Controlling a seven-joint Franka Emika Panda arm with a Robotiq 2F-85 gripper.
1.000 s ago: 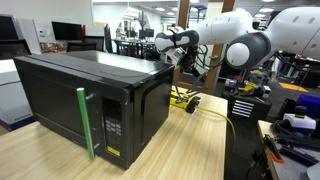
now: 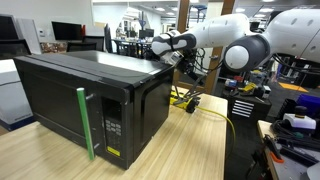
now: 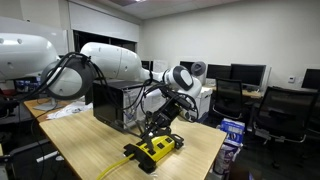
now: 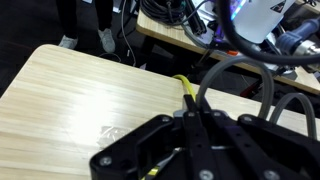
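Note:
A yellow power strip (image 3: 156,151) with black parts lies on the wooden table in exterior view 2, its yellow cord (image 3: 114,169) trailing toward the near side. Just above it is my gripper (image 3: 158,128), pointing down among dark cables; its fingertips are too small and dark to read there. Beyond the microwave, exterior view 1 shows my gripper (image 2: 188,82) over the far part of the table. In the wrist view, dark gripper parts and a thick grey loop cover the lower right, and the yellow cord (image 4: 184,82) shows behind them. What lies between the fingers is hidden.
A large black microwave (image 2: 113,130) with a green strip (image 2: 85,123) on its front stands on the table. Bare wood (image 2: 195,145) is free to its right. Office chairs (image 3: 284,120) stand beyond the table.
In exterior view 1, the arm and gripper at the far end have shifted slightly. The microwave stays in place.

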